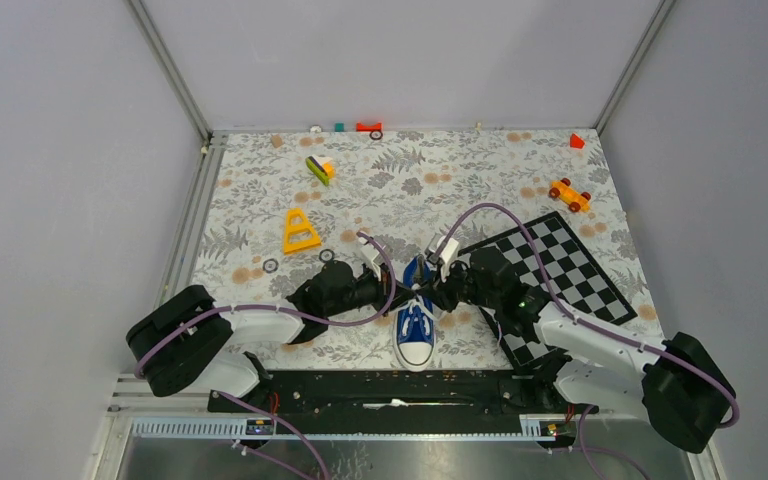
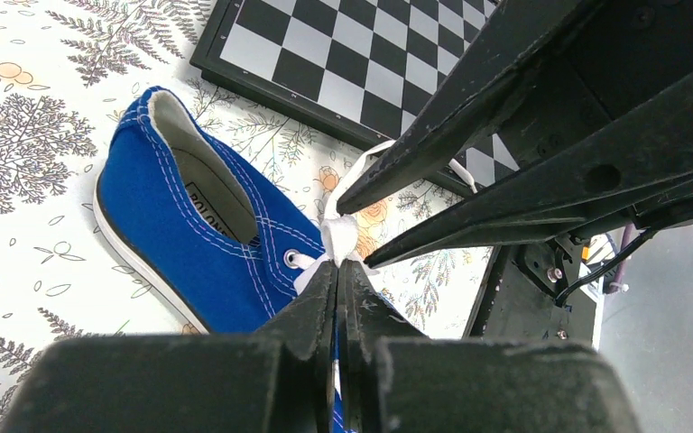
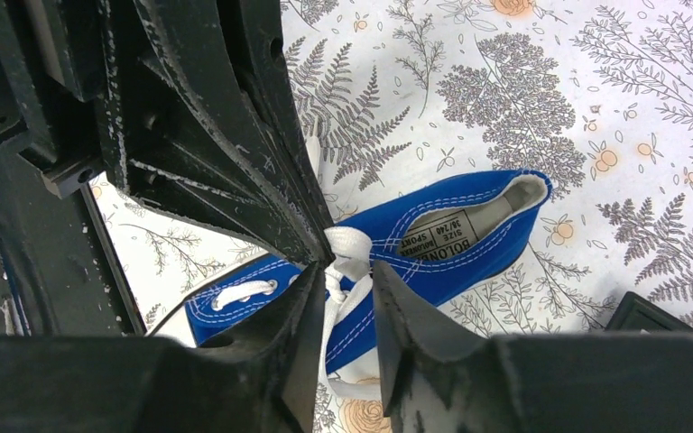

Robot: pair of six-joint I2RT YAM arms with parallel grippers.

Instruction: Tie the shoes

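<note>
The blue canvas shoe (image 1: 413,328) stands near the table's front edge, its white toe facing that edge. In the left wrist view, my left gripper is shut with white shoelace (image 2: 339,236) at its fingertips, above the shoe's tongue area. My right gripper is part open; its two fingertips stand apart on either side of a lace loop (image 3: 350,242) in the right wrist view. Both grippers meet over the shoe, and they hide part of the lacing from above.
A black-and-white checkerboard (image 1: 570,270) lies right of the shoe, beneath the right arm. A yellow A-shaped piece (image 1: 300,232) lies to the left, with loose black rings nearby. The table's back edge is dotted with small loose pieces, among them a red one and a teal one.
</note>
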